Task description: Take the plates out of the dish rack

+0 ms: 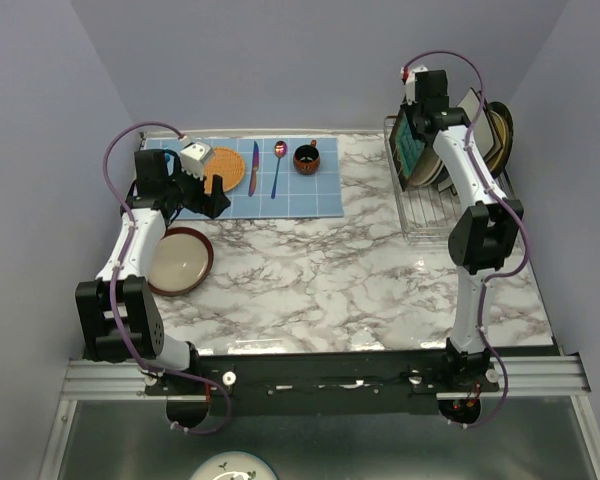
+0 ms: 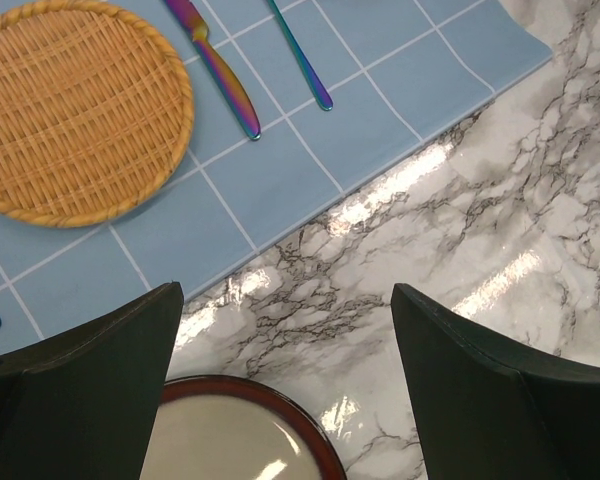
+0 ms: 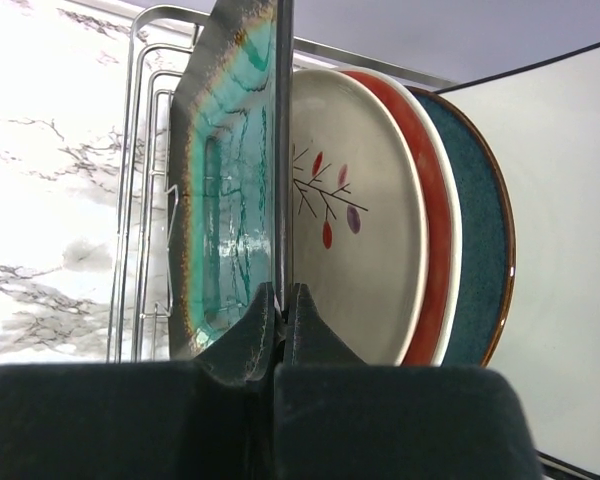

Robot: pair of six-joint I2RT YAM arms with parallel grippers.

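Observation:
In the right wrist view my right gripper is shut on the rim of a square dark plate with a teal glazed face (image 3: pixel 235 210), which stands on edge at the left end of the dish rack (image 3: pixel 128 230). Close to its right leans a cream plate with a leaf design (image 3: pixel 355 215). Behind that come a red plate (image 3: pixel 432 190), a dark blue plate (image 3: pixel 475 220) and a white square plate (image 3: pixel 555 250). Over at the left of the counter, my left gripper is open with nothing between its fingers, above a brown-rimmed cream plate (image 2: pixel 230 440) lying flat.
A blue mat (image 1: pixel 310 205) at the back holds a woven round mat (image 1: pixel 228 168), a knife (image 1: pixel 254 168), a spoon (image 1: pixel 277 170) and a brown mug (image 1: pixel 306 158). Bare marble counter (image 1: pixel 330 270) fills the middle. Walls stand close on both sides and behind.

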